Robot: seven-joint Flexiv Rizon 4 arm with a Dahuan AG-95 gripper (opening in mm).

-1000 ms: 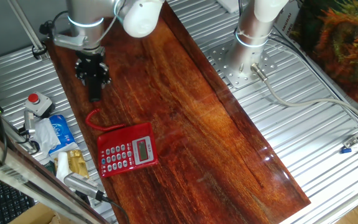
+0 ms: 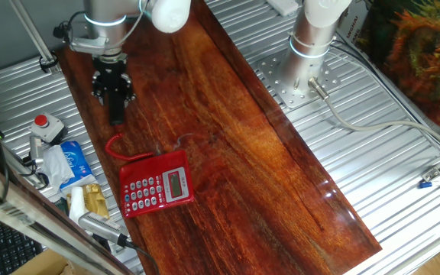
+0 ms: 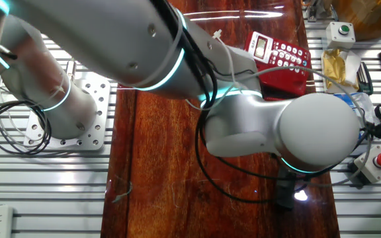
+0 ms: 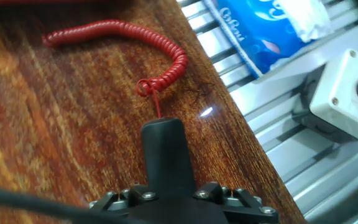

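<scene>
A red telephone (image 2: pixel 156 183) with a keypad and a small display lies on the brown wooden board, with no handset showing on it. From it a coiled red cord (image 4: pixel 120 28) curves over the board. My gripper points down beyond the cord's free end, its long black fingers (image 4: pixel 166 152) together. A thin red strand from the cord runs up straight to the fingertips and seems pinched there; the exact contact is hidden. In exterior view 2 the arm covers much of the gripper.
Beside the board's edge lie a blue tissue pack (image 4: pixel 260 28) and a box with a red button (image 4: pixel 347 93). My arm's base (image 2: pixel 296 80) stands on the slatted metal surface across the board. The board's middle is clear.
The arm's upper parts have shifted slightly over the last second. The gripper, telephone and cord look almost unmoved.
</scene>
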